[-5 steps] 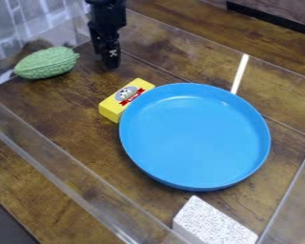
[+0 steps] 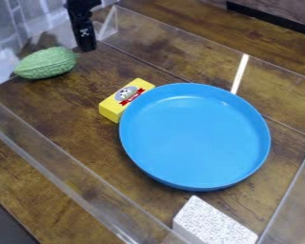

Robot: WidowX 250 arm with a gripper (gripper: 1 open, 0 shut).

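A black gripper (image 2: 85, 36) hangs at the top left, partly out of frame, above and behind a green bumpy gourd-like object (image 2: 46, 63). Whether its fingers are open or shut is too small and dark to tell. A yellow box (image 2: 123, 98) with a printed label lies right of the gourd, touching or very near a large round blue plate (image 2: 194, 134) in the middle right.
A white speckled block (image 2: 213, 221) lies at the front right. Clear plastic walls (image 2: 79, 191) border the wooden surface (image 2: 60, 110), which has free room left of the box and behind the plate. A white strip runs behind the plate.
The gripper has moved left and upward over about the last second, away from the space behind the yellow box. The objects on the surface have stayed where they were.
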